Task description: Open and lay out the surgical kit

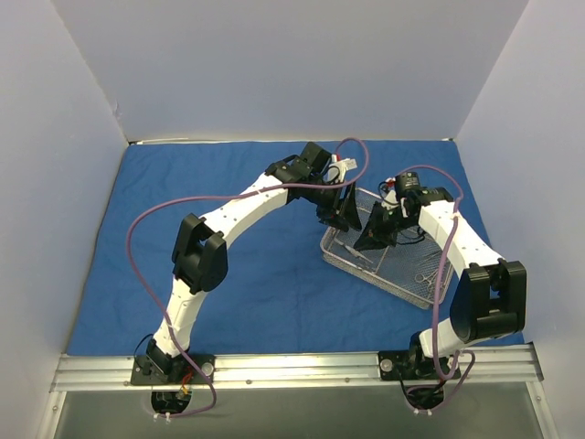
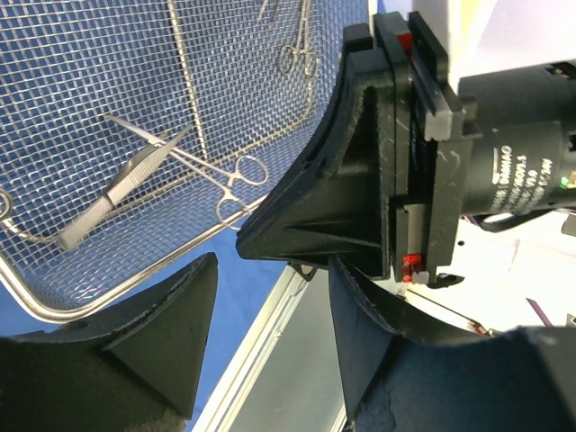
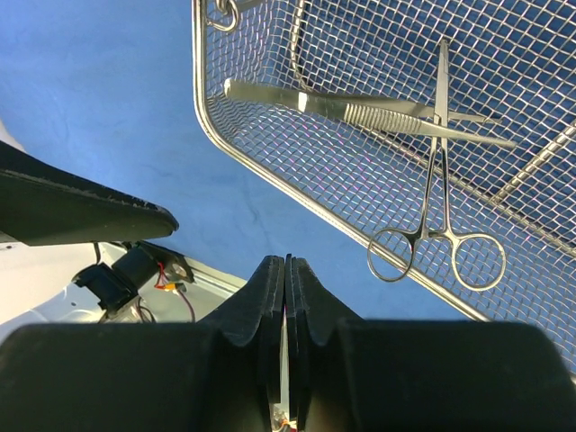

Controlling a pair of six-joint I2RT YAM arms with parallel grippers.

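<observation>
The wire mesh tray [image 1: 376,283] lies on the right side of the blue cloth. In its near left corner, metal tweezers cross over ring-handled scissors or a clamp; the same tweezers [image 2: 112,193] and ringed tool [image 2: 221,181] appear in the left wrist view. Above this corner my right gripper is shut, with nothing visible between its fingertips. My left gripper stands open and empty over the tray's left end, close beside the right one.
More ringed tools [image 1: 427,277] lie at the tray's right end, with another ring [image 3: 224,15] at its left end. The blue cloth [image 1: 265,302] is bare across the left and middle. The two grippers are very near each other.
</observation>
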